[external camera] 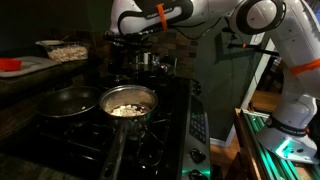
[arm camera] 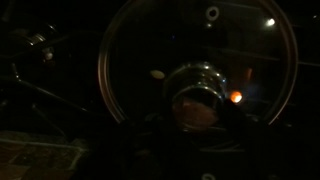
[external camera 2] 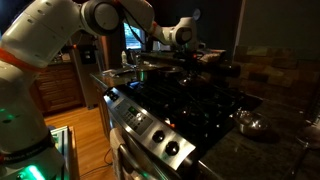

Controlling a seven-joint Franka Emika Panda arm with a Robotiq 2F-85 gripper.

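Note:
In the wrist view a round glass lid (arm camera: 150,45) with a thin, shiny rim fills much of the picture. Its metal-ringed knob (arm camera: 195,78) sits close in front of the camera. My gripper (external camera: 122,40) is at the far end of the stove in exterior view 1, tipped with dark fingers. In exterior view 2 the gripper (external camera 2: 200,46) hangs over the back of the stovetop. Darkness hides how the fingers stand and whether they touch the knob. A pan (external camera: 129,103) holding pale pieces of food rests on the near burners.
An empty dark frying pan (external camera: 68,102) lies beside the food pan, whose handle (external camera: 115,152) points toward the camera. Shiny pots (external camera: 148,60) stand behind. A metal bowl (external camera 2: 252,123) occupies the counter in exterior view 2. A white tray (external camera: 30,66) is at left.

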